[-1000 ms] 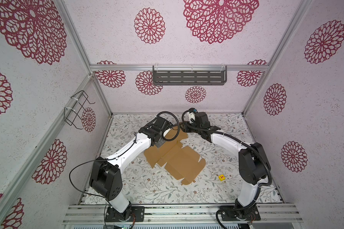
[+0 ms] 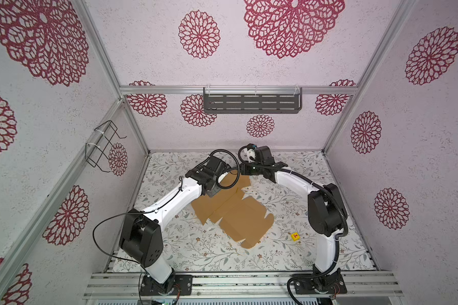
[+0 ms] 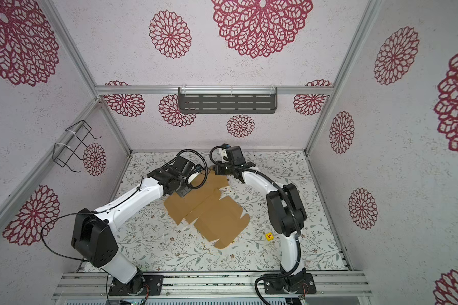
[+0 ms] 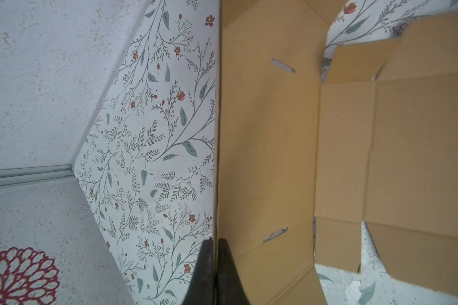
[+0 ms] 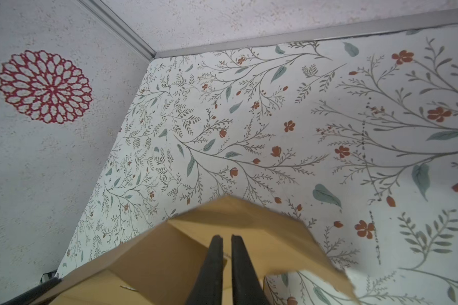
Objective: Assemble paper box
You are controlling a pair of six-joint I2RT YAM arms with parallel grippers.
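A brown cardboard box blank (image 2: 243, 217) lies mostly unfolded on the patterned table, its far part partly hidden under my arms. At its far-left side, my left gripper is shut on the thin edge of a raised wall (image 4: 267, 152) with slots in it. Across the far end, my right gripper is nearly closed, with a folded flap (image 5: 254, 226) of the cardboard between and around its fingers. Fold lines and a small corner flap (image 4: 360, 58) show in the left wrist view. Both fingertips are hidden in the overhead views.
A small yellow block (image 2: 295, 236) lies at the right front of the table. A grey shelf (image 2: 253, 101) hangs on the back wall, and a black wire rack (image 2: 102, 145) on the left wall. Table room is free at right and front.
My right gripper is slightly left of where it was. The left arm stays still. The blank's near flap looks a little lower and flatter.
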